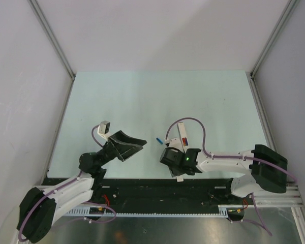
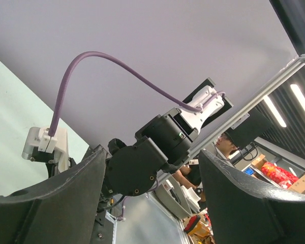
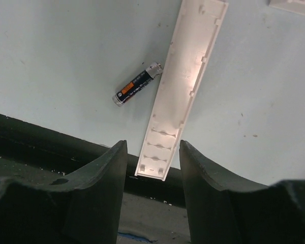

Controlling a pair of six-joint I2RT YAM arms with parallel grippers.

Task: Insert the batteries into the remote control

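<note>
The remote's open white casing (image 3: 175,76) lies lengthwise below my right gripper, whose fingers stand apart with nothing between them. A black battery (image 3: 137,84) lies loose on the table left of the casing. In the top view a blue battery (image 1: 159,141) lies farther back, and another white piece (image 1: 182,130) with a red part is behind the right gripper, partly hidden by it. My left gripper (image 1: 131,147) is open and empty over the left of the table; its wrist view faces the walls and room.
The pale table (image 1: 107,91) is clear at the back and left. Its front edge, with a dark strip, runs just below the casing. Side walls bound the workspace.
</note>
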